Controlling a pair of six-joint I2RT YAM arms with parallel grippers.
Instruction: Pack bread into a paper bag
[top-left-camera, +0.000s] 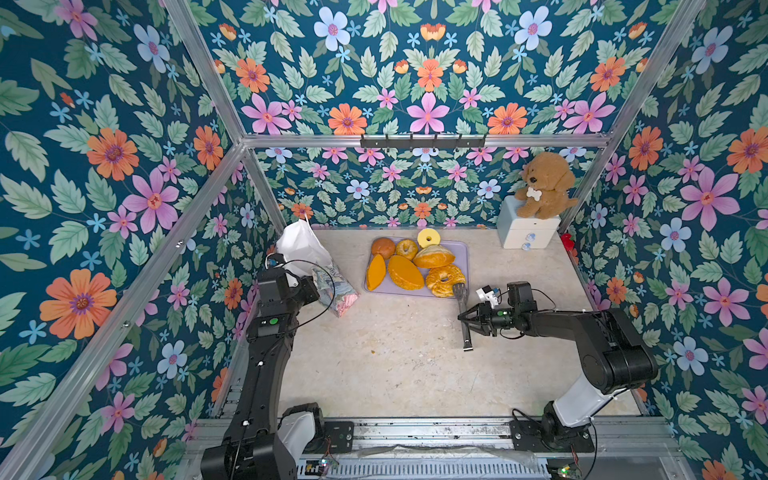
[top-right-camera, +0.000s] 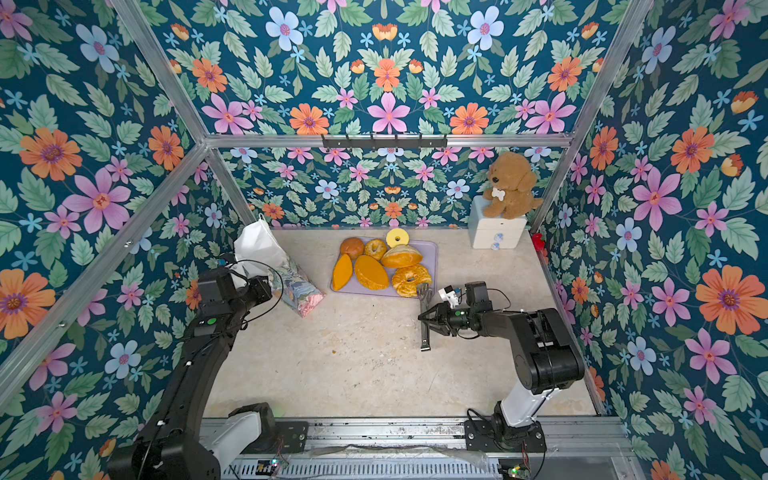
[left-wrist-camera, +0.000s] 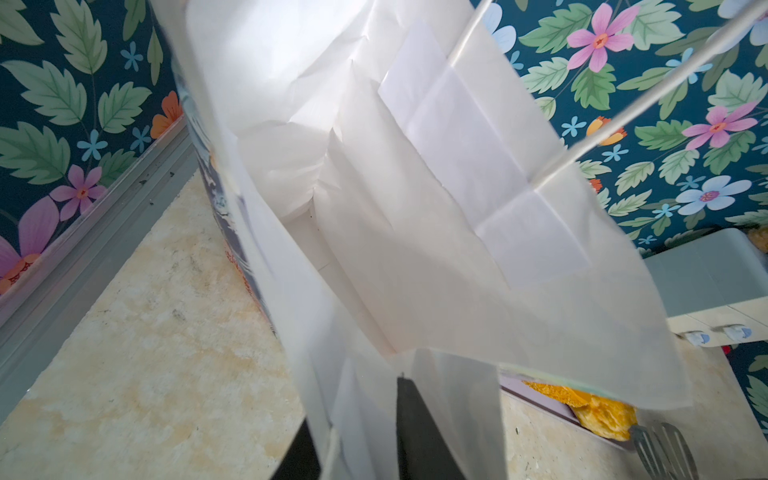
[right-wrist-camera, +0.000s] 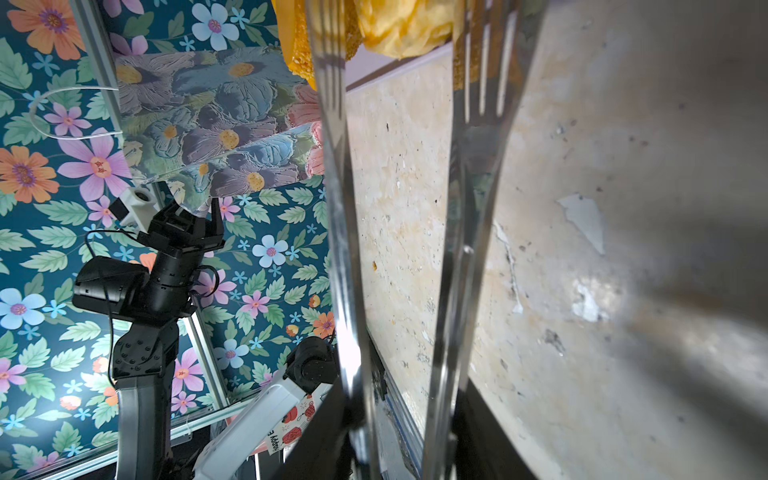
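Note:
A metal pair of tongs (right-wrist-camera: 472, 164) stands between the fingers of my right gripper, which grips its arms. The tong arms are spread, their fork-like tips over the near right edge of the bread tray. An orange ring-shaped bread (top-left-camera: 445, 281) lies there, partly behind the tips; I cannot tell whether they touch it. Several other breads, such as a long one (top-left-camera: 405, 273), share the lilac tray (top-left-camera: 382, 292). At the left, the white-lined paper bag (left-wrist-camera: 448, 240) gapes open and looks empty inside. Its rim passes between the parted fingers of my left gripper.
A blue-grey drawer box (top-left-camera: 528, 228) with a plush dog (top-left-camera: 548, 185) on top fills the back right corner. Bare table (top-left-camera: 384, 360) lies in front of the tray. The bag's flowered side leans toward the tray's left edge.

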